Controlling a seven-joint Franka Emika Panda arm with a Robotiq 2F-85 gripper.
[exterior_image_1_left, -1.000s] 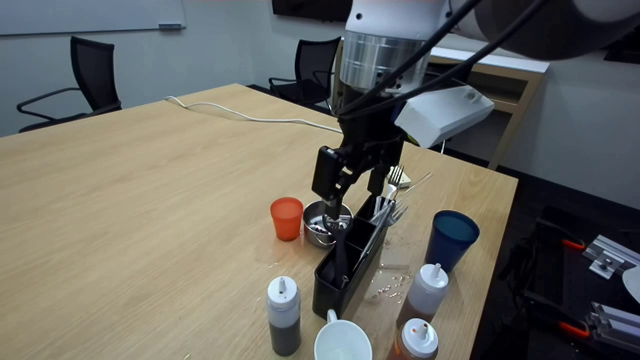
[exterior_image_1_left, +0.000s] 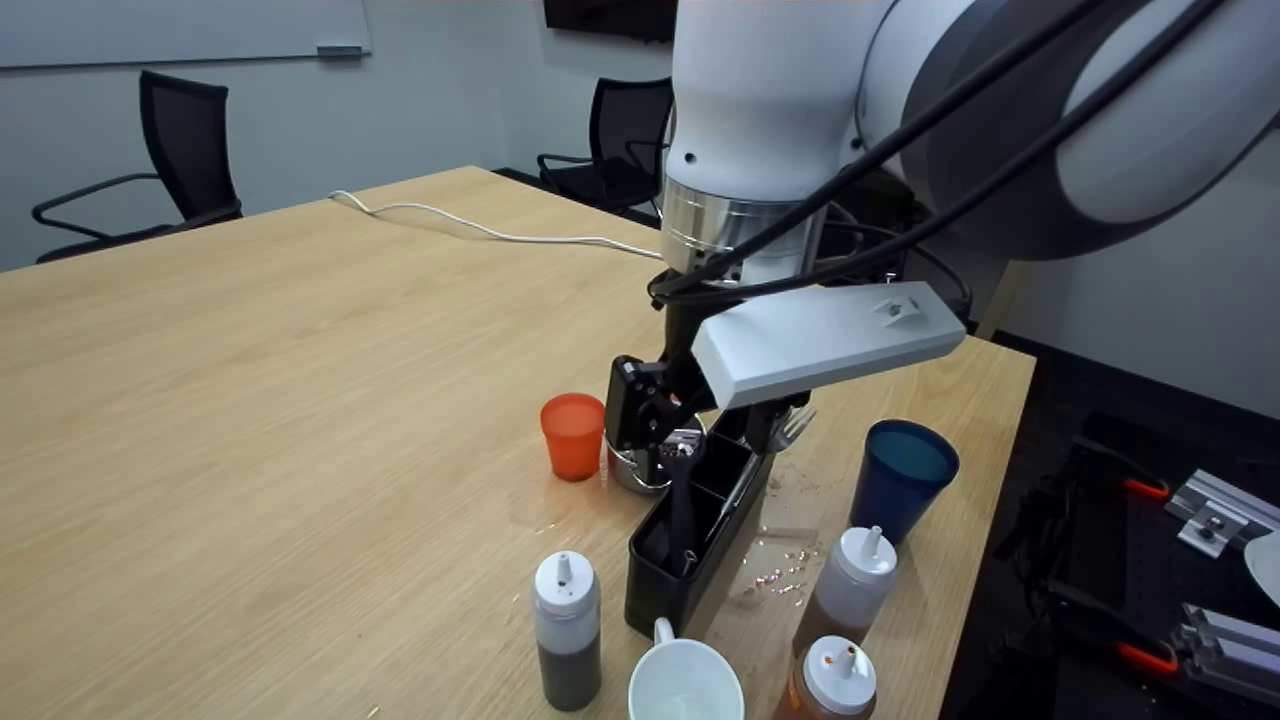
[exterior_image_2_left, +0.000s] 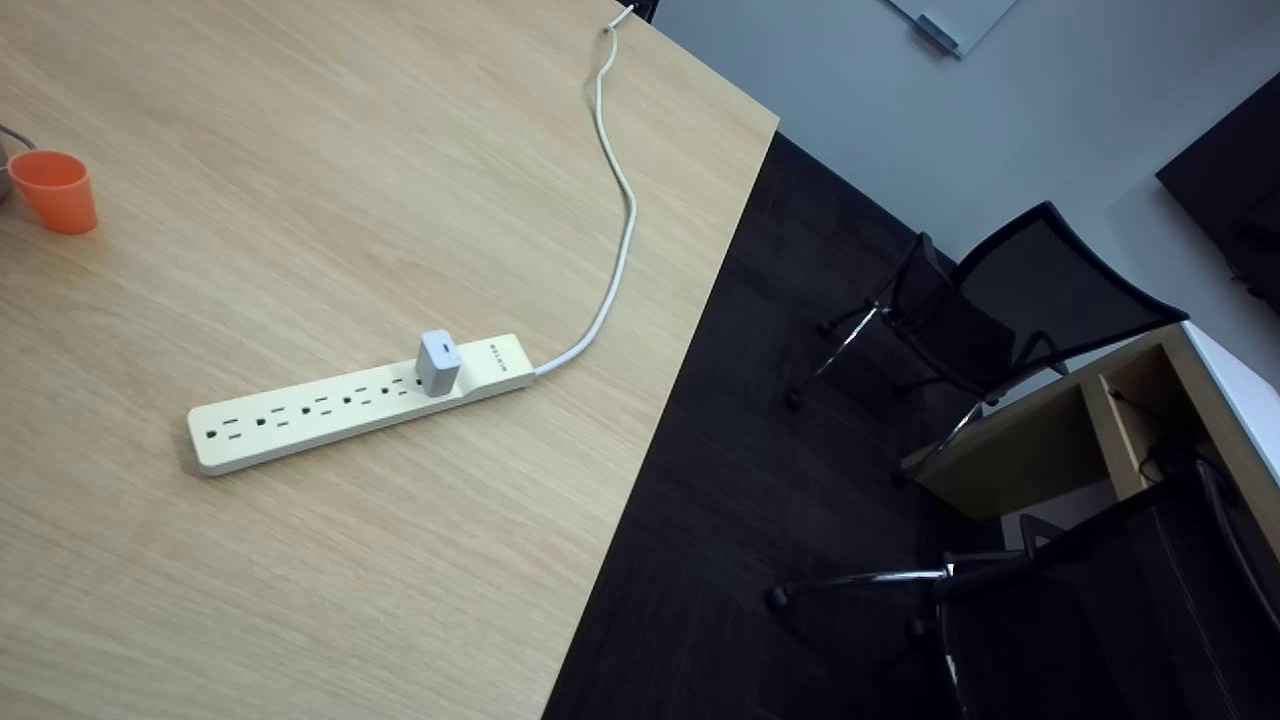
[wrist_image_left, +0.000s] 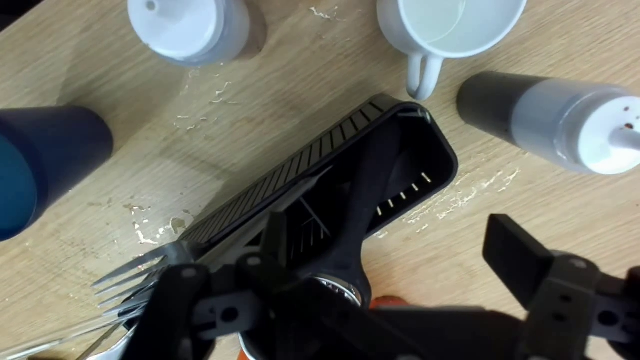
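Note:
My gripper stands open over the far part of the black utensil caddy (wrist_image_left: 300, 162), its fingers (wrist_image_left: 519, 258) well apart. A black-handled utensil (wrist_image_left: 366, 186) leans in the caddy and passes below the gap between the fingers, apart from the right one; whether the left one touches it I cannot tell. Forks (wrist_image_left: 138, 273) stick out of the caddy on the left in the wrist view. In exterior view 1 the gripper (exterior_image_1_left: 702, 438) partly hides a metal bowl (exterior_image_1_left: 636, 474). Beside that bowl sits an orange cup (exterior_image_1_left: 573, 434).
Squeeze bottles (exterior_image_1_left: 566, 630) and a white mug (exterior_image_1_left: 685, 682) surround the caddy's near end. A dark blue cup (exterior_image_1_left: 906, 474) stands to its right. The table's left half is clear; a power strip (exterior_image_2_left: 360, 402) lies in exterior view 2.
My gripper has come down toward the caddy and moved slightly left in exterior view 1. It now covers more of the bowl and the forks. The tabletop objects look unmoved.

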